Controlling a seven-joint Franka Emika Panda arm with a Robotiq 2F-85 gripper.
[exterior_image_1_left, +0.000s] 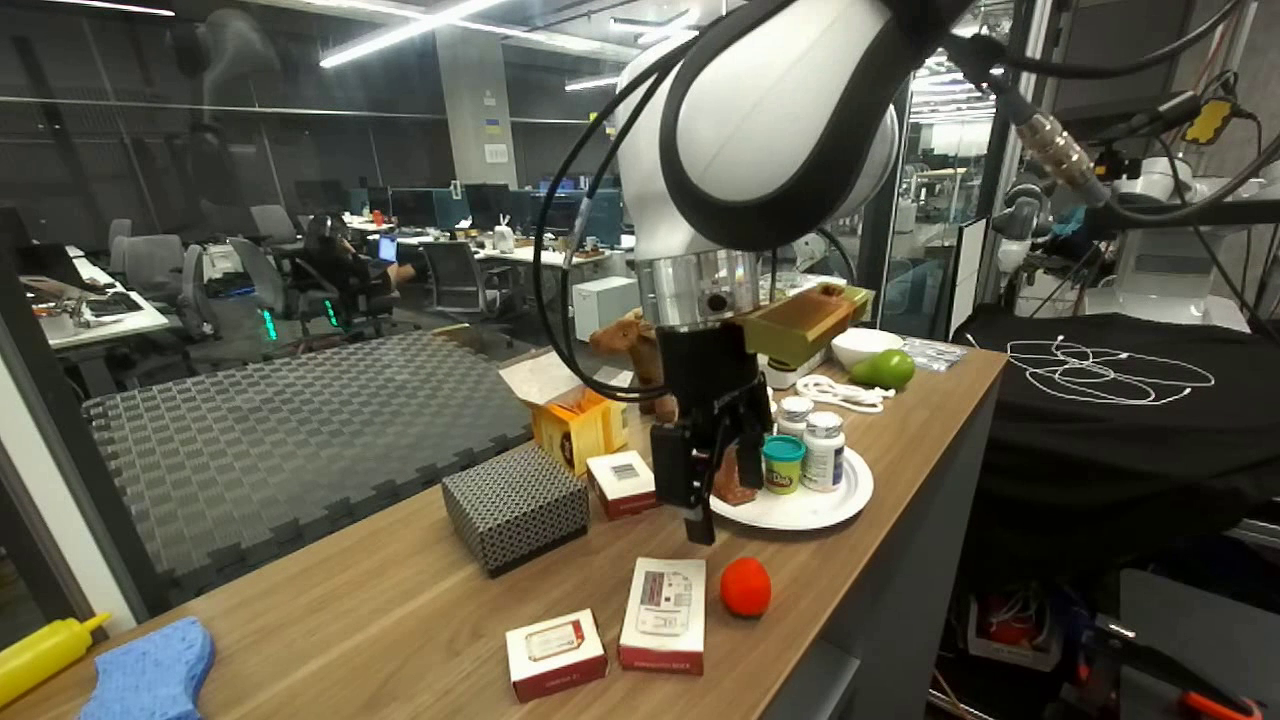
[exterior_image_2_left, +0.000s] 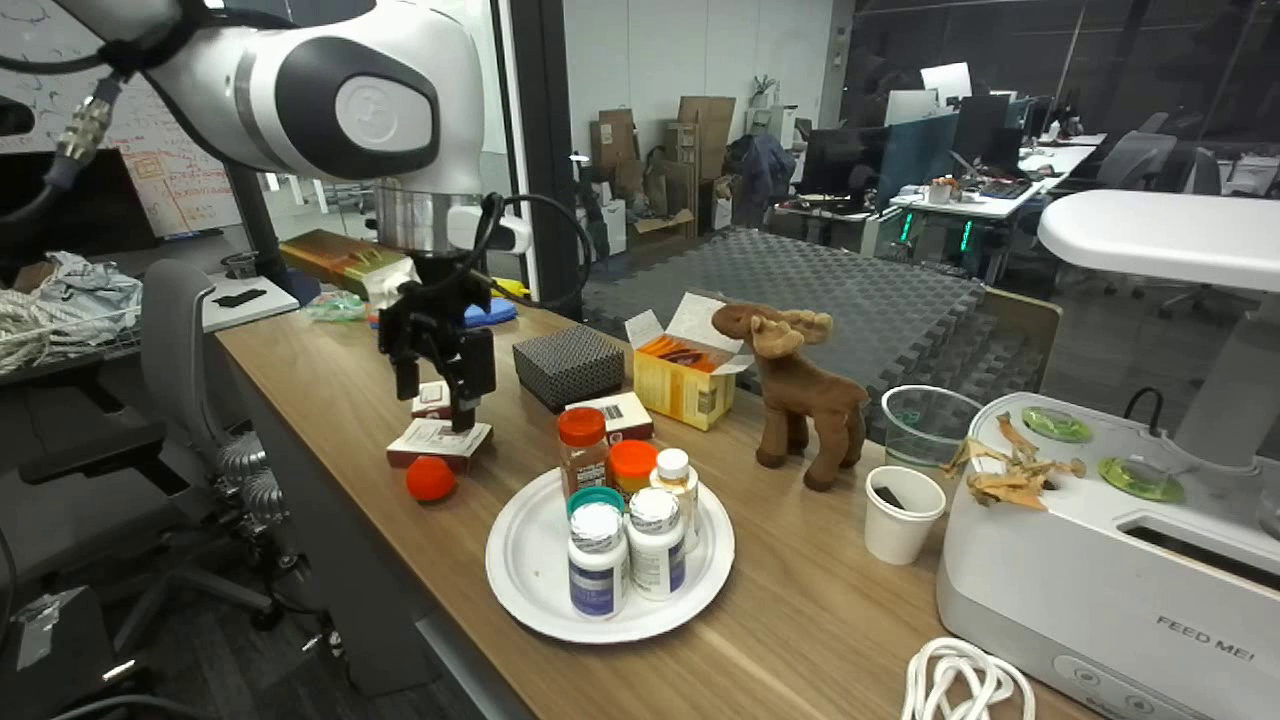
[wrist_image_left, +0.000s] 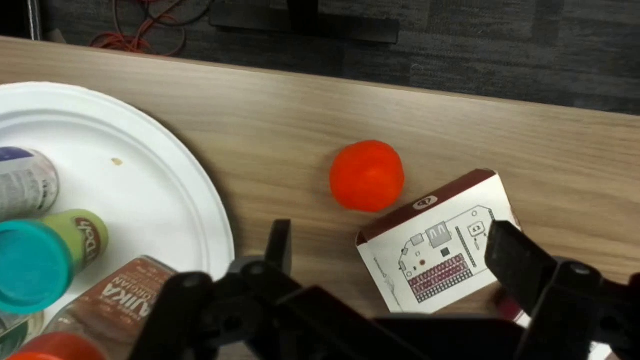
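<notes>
My gripper (exterior_image_1_left: 722, 492) stands open above the wooden counter, with nothing held between its fingers. In the wrist view a flat white-and-maroon box (wrist_image_left: 435, 252) lies below the fingers, toward the right finger (wrist_image_left: 519, 255). Just beyond that box sits a red-orange ball (wrist_image_left: 367, 176), apart from my fingers. To the left is a white plate (wrist_image_left: 180, 198) bearing a spice jar (wrist_image_left: 114, 300), a teal-lidded Play-Doh tub (wrist_image_left: 36, 264) and several other containers. In the second exterior view the gripper (exterior_image_2_left: 434, 402) hangs over the boxes, behind the ball (exterior_image_2_left: 429, 479).
A smaller maroon-sided box (exterior_image_1_left: 555, 655), another small box (exterior_image_1_left: 623, 481), a patterned dark box (exterior_image_1_left: 518, 506) and an open yellow carton (exterior_image_1_left: 576, 428) stand around. A moose toy (exterior_image_2_left: 801, 390) is behind the plate. The counter's front edge (wrist_image_left: 336, 78) runs close past the ball.
</notes>
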